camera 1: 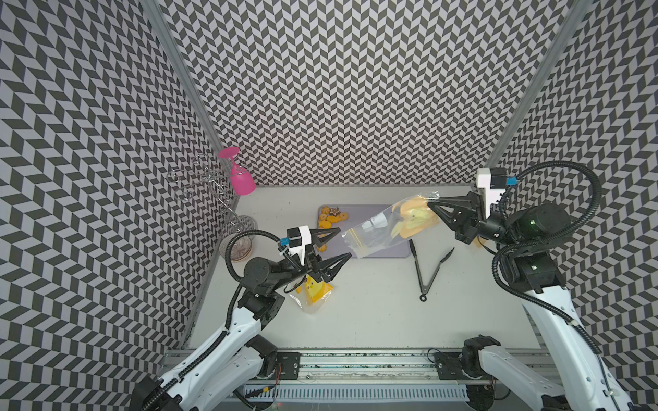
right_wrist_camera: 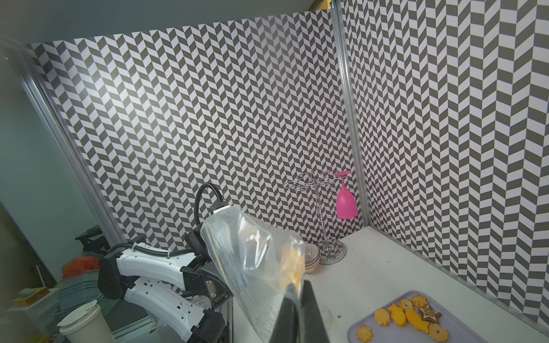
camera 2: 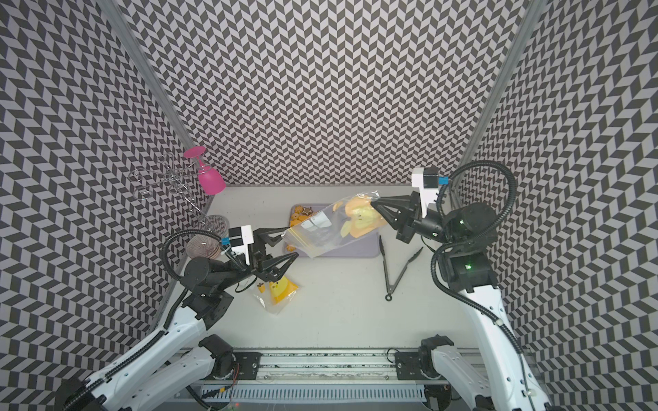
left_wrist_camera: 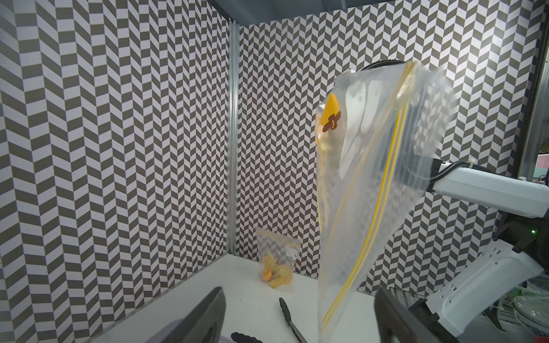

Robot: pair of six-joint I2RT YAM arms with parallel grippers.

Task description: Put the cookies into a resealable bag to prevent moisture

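Note:
A clear resealable bag (camera 1: 377, 231) with a yellow print hangs in the air above the tray. My right gripper (camera 1: 431, 204) is shut on its closed end. The bag's yellow zip end points at my left gripper (camera 1: 344, 243), which stands open. In the left wrist view the bag's mouth (left_wrist_camera: 366, 223) lies ahead, between the lines of the open fingers but beyond their tips. Whether the mouth is parted cannot be told. Several cookies (right_wrist_camera: 417, 316) in round, fish and star shapes lie at the left end of the purple-grey tray (camera 1: 387, 254).
Black tongs (camera 1: 423, 297) lie spread on the right. Another printed bag (camera 1: 314, 291) lies below the left arm. At the right wall a bag (left_wrist_camera: 277, 271) with cookies stands. A rack with a pink goblet (camera 1: 242, 181) is back left. The table's front middle is clear.

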